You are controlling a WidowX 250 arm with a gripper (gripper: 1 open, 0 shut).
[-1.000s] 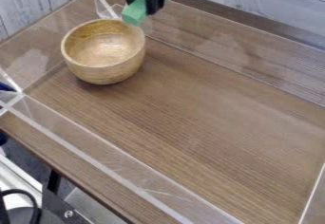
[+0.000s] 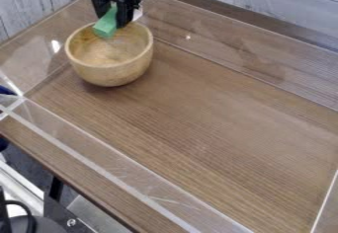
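Observation:
My black gripper (image 2: 114, 10) is at the top left, shut on a green object (image 2: 106, 26), which it holds tilted over the inside of a round wooden bowl (image 2: 111, 68). The bowl sits on the wooden table toward the left. The object's lower end is inside the outline of the bowl's rim; whether it touches the bowl is unclear.
The wooden table (image 2: 211, 128) is bare across its middle and right. Clear edging runs along the lower left, with dark items beyond it. A grey panelled wall stands at the upper left.
My gripper has moved left and down with the green object, from behind and right of the bowl to over it.

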